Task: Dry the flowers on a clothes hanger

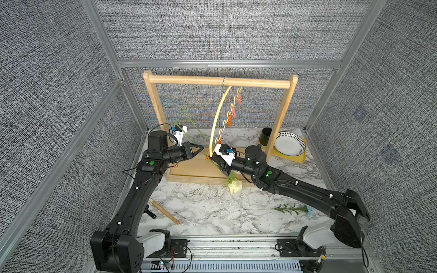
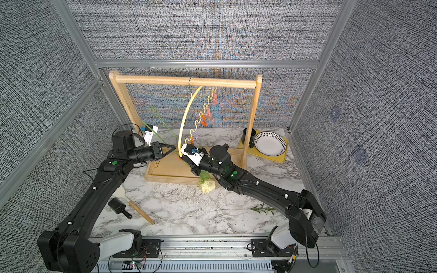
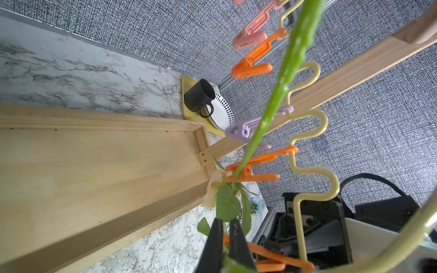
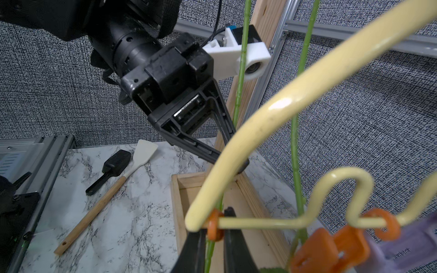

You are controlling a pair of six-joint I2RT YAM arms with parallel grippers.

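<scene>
The yellow hanger (image 1: 215,120) hangs from the wooden rack's bar (image 1: 191,80), with coloured clips along its wavy strand. At its near end, an orange clip (image 4: 214,226) sits at the fingertips of my right gripper (image 1: 211,157), which is shut on it. My left gripper (image 1: 202,146) is shut beside that end; a thin green stem (image 4: 242,63) runs down to its fingertips, seemingly pinched, though the hanger partly covers this spot. A second stem (image 4: 295,150) rises behind. The pale rose (image 1: 234,186) hangs head down below my right gripper. Another orange clip (image 3: 252,168) is near leaves (image 3: 228,202).
A blue flower (image 1: 310,211) lies at the front right. A black mug (image 1: 265,136) and a plate (image 1: 290,143) stand on a yellow board at the back right. A spatula (image 4: 93,213) and a black scoop (image 4: 116,163) lie at left. The front middle is clear.
</scene>
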